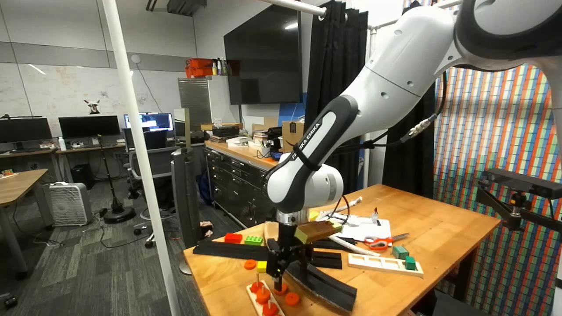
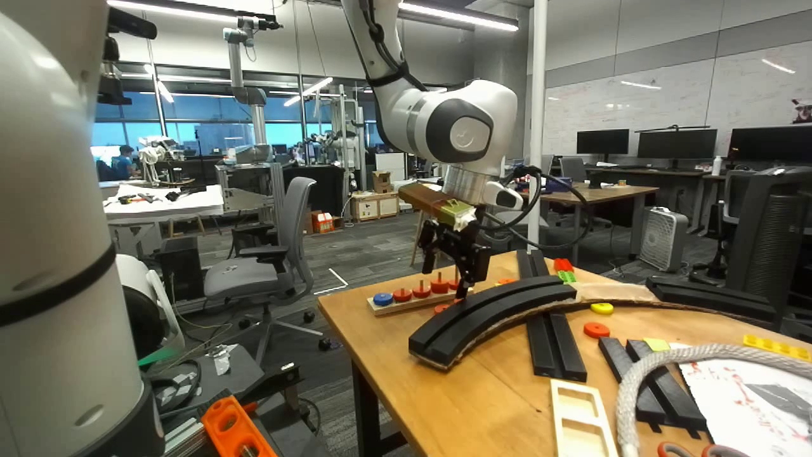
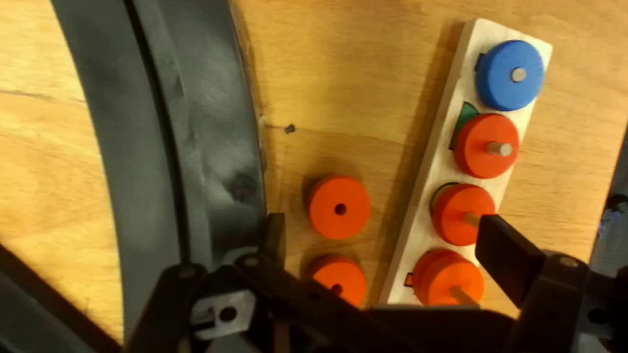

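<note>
Low over the table, my gripper stands open, and no object is clasped in it. In the wrist view one loose orange disc with a centre hole (image 3: pixel 339 207) and another such disc (image 3: pixel 339 279) lie on the wood between its spread fingers. Beside them is a pale wooden peg board (image 3: pixel 432 170) carrying a blue disc (image 3: pixel 510 75) and orange discs (image 3: pixel 487 146) on its pegs. The right finger (image 3: pixel 509 259) overlaps the board in this view; the left finger (image 3: pixel 274 238) shows near the black curved track (image 3: pixel 223 135).
A white tray (image 1: pixel 384 263) with green blocks, red scissors (image 1: pixel 379 242) and a rope (image 2: pixel 635 381) occupy the table's other side. Red (image 1: pixel 233 238) and green bricks (image 1: pixel 253 240) lie near the far edge. Bare wood shows at the front right.
</note>
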